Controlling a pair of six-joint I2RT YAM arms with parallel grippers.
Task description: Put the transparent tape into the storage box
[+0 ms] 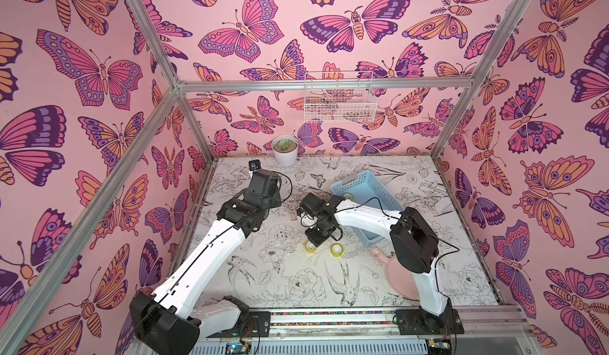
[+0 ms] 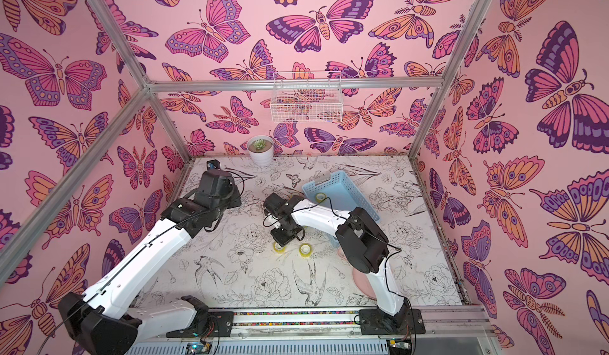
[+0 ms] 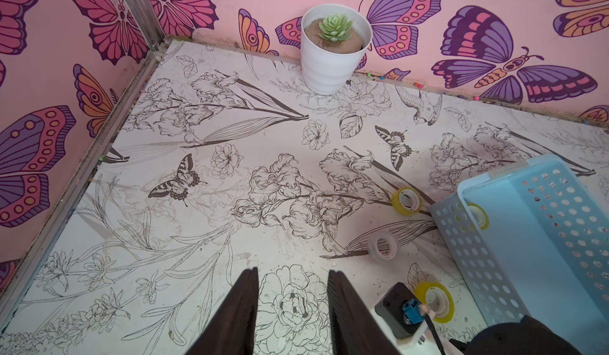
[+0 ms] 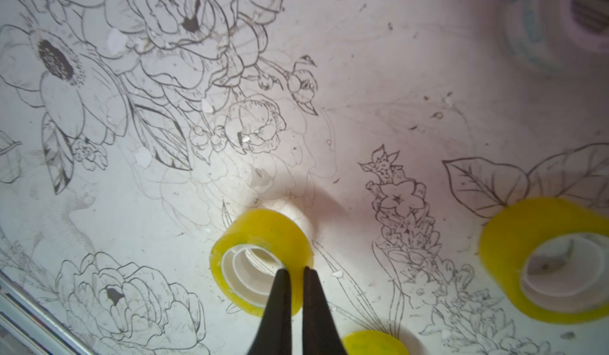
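Observation:
In the right wrist view a yellow-coated tape roll (image 4: 274, 228) with a white core has its rim between the fingers of my right gripper, which is shut on it. A shadow beside the roll suggests it hangs a little above the table. The same roll (image 1: 309, 246) peeks out below the arm in the top left view. Right of centre, the light blue basket (image 3: 491, 263) serves as storage box, with a yellow roll (image 3: 479, 216) inside. My left gripper stands open and empty over bare tabletop.
Outside the basket lie a clear roll (image 3: 383, 246), a yellow roll (image 3: 406, 200) behind it and another yellow roll (image 3: 435, 301) by the basket; one more roll (image 1: 337, 249) lies in front. A pink pan (image 1: 402, 279) rests front right, a potted plant (image 1: 285, 155) at the back.

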